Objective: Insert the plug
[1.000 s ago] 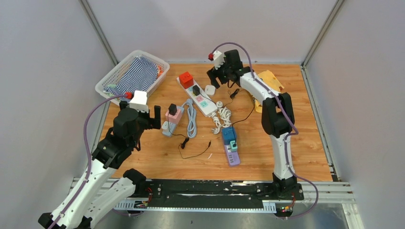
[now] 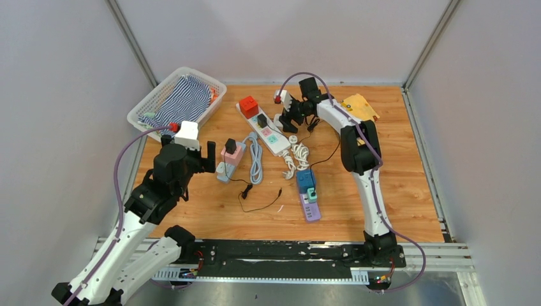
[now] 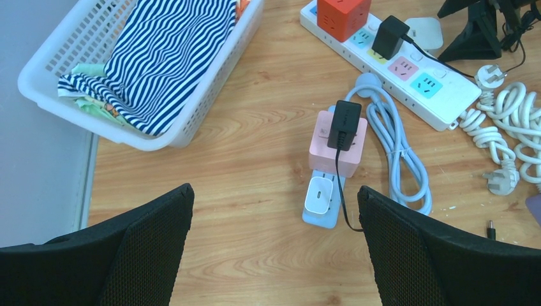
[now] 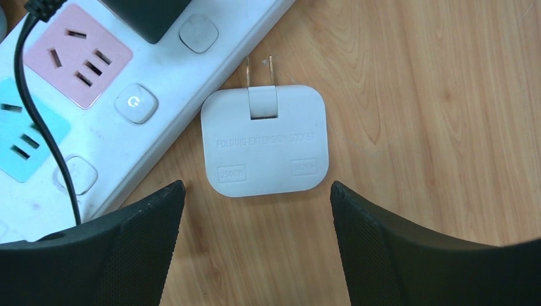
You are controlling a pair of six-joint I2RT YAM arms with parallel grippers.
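Observation:
A white folding plug (image 4: 266, 150) lies flat on the wood, its two metal prongs up and its upper left corner close against the white power strip (image 4: 156, 143). My right gripper is open just short of it, a finger to either side and nothing between them. On the strip, pink and teal sockets show free slots, while a red cube (image 3: 343, 18) and a black adapter (image 3: 390, 38) occupy others. Over the left part of the table, my left gripper stands open and empty.
A pink cube (image 3: 322, 156) with a black adapter sits on a light-blue strip. Coiled white cables (image 2: 298, 154) lie right of the power strip, near a blue cube (image 2: 305, 181) on a purple strip. The cloth-filled basket (image 3: 217, 105) borders the left; bare wood lies right of the plug.
The right arm has come down toward the white plug, its gripper shifting toward the front of the table in the top view. My left arm has stayed still.

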